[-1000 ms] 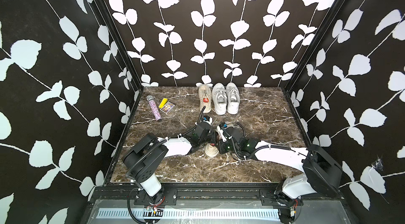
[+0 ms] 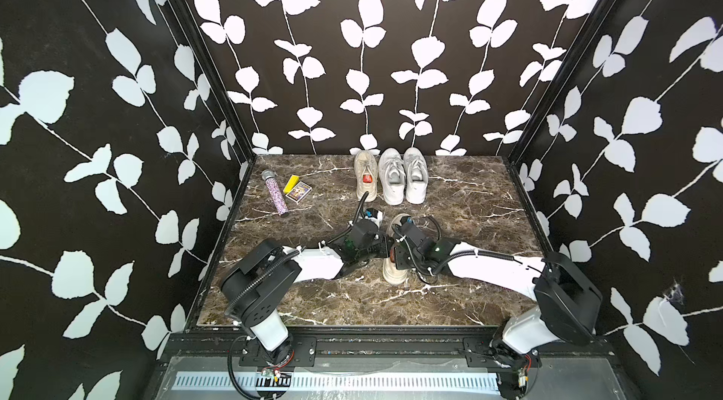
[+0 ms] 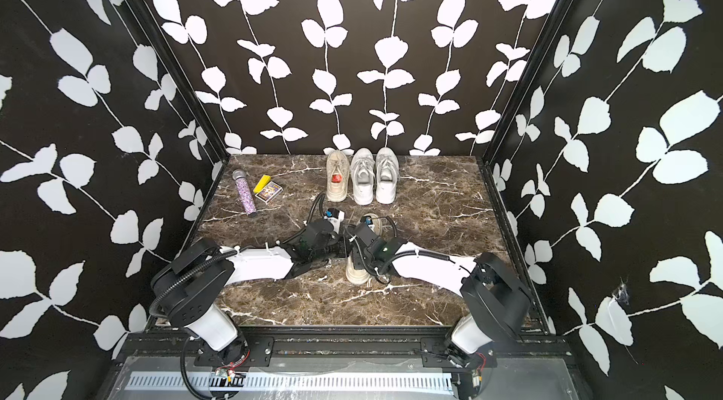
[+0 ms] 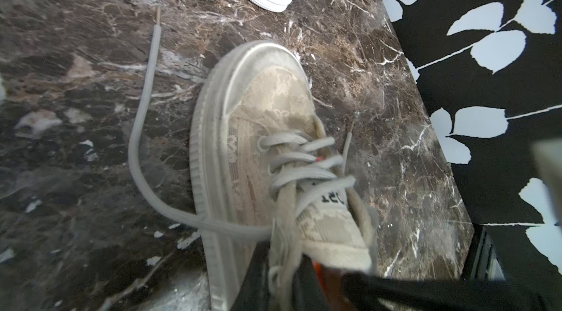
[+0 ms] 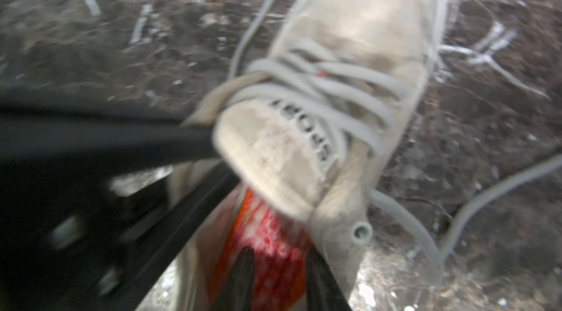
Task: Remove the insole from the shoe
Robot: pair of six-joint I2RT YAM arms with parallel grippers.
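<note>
A beige laced shoe (image 2: 395, 272) lies under both arms at the table's middle, toe toward the back; in the left wrist view its toe (image 4: 263, 88) is clear. My left gripper is shut on the shoe's side beside the tongue. My right gripper is part open, its fingertips over the red insole (image 5: 266, 223) in the shoe opening, blurred. Whether it touches the insole I cannot tell. A black left-gripper part reaches beside the tongue (image 5: 263, 147).
Three shoes (image 2: 391, 177) stand in a row at the back. A patterned tube (image 2: 275, 193), a yellow item (image 2: 291, 183) and a small box (image 2: 298, 191) lie at back left. The table's sides are fairly clear.
The right arm has shifted slightly toward the back and changed its angle over the shoe. The shoe's heel shows further right. The left arm is almost unchanged.
</note>
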